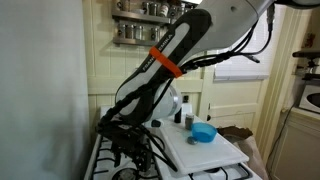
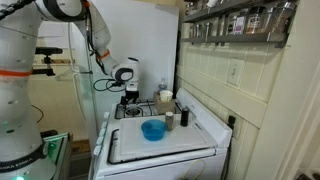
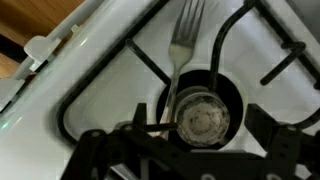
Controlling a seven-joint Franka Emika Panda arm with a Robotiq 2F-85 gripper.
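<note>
In the wrist view a metal fork (image 3: pixel 184 42) lies on the white stove top, its tines toward the top of the picture and its handle running down beside a round burner (image 3: pixel 203 116). My gripper stands open above the burner, its dark fingers (image 3: pixel 265 125) well apart at the bottom of that view. The fork's handle end reaches toward the gap between them, and nothing is gripped. In the first exterior view the gripper (image 1: pixel 128 148) is low over the stove, partly hidden by cables.
Black grates (image 3: pixel 140 60) surround the burner. On the white board (image 2: pixel 150 144) covering part of the stove sits a blue bowl (image 2: pixel 153 130). Dark and grey shakers (image 2: pixel 184 117) stand behind it. A wall (image 1: pixel 45 90) closes off the left side.
</note>
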